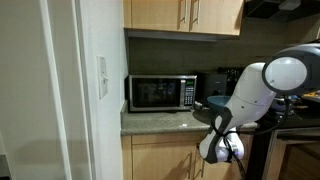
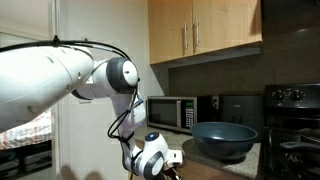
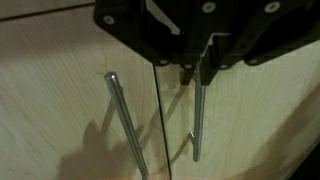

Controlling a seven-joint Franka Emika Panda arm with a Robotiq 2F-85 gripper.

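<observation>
Two light wood cabinet doors fill the wrist view, each with an upright metal bar handle. The left handle [image 3: 124,118] stands clear of my gripper. My dark fingers are at the upper end of the right handle [image 3: 198,125], which runs up between or just behind them. Whether they touch or grip the bar is too dark to tell. From outside, my white arm [image 1: 222,146] reaches down in front of the lower cabinet [image 1: 155,160], hiding part of its doors.
Above the cabinet runs the countertop [image 1: 150,124], bearing a microwave [image 1: 160,93] and a large blue bowl [image 2: 223,139]. A stove [image 2: 291,125] stands to the right. On the left is a white wall panel [image 1: 100,130].
</observation>
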